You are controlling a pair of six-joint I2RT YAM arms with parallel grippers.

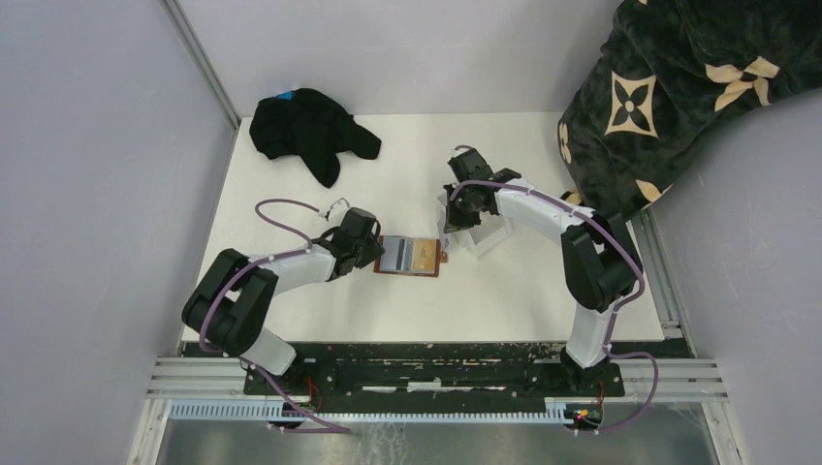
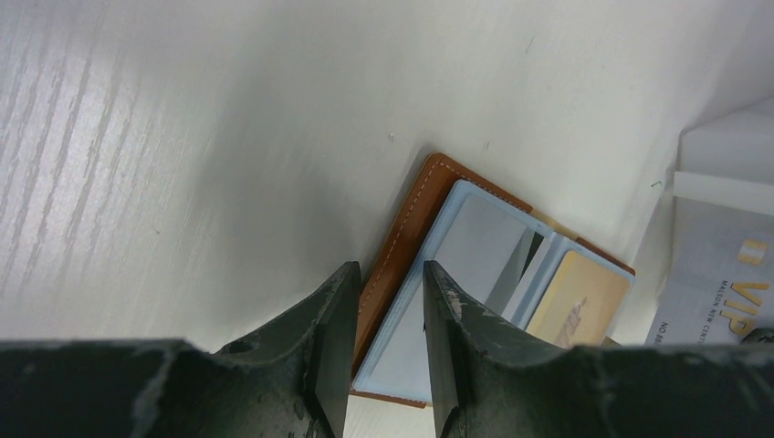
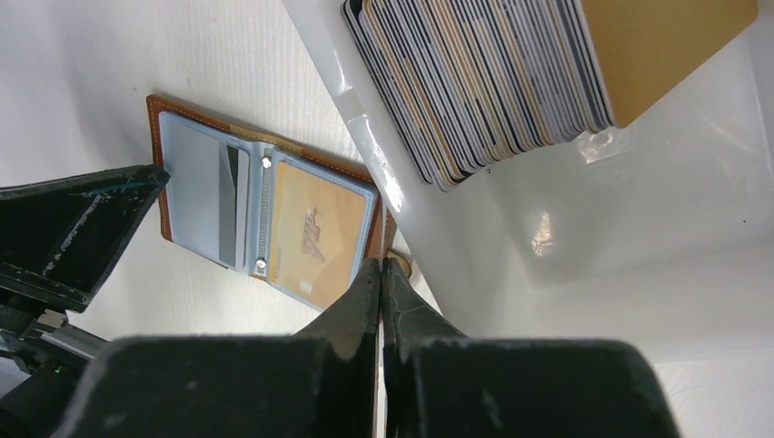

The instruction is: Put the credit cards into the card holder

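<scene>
The open card holder point(image 1: 408, 257) lies flat mid-table, brown leather outside with a grey-blue inside and a tan card panel point(image 3: 319, 228). At its left end my left gripper is open, the brown edge showing between its fingers. My right gripper is shut on a thin grey card point(image 2: 707, 274) with gold "VIP" lettering. That card stands upright just off the holder's right end; the right wrist view shows it only as a thin edge line. More cards point(image 3: 484, 82) stand in a tight row in a white tray point(image 3: 584, 246).
The white tray sits under and beside my right gripper, close to the holder. Black cloth point(image 1: 312, 131) lies at the back left, and a dark patterned cushion point(image 1: 679, 107) leans in at the back right. The front of the table is bare.
</scene>
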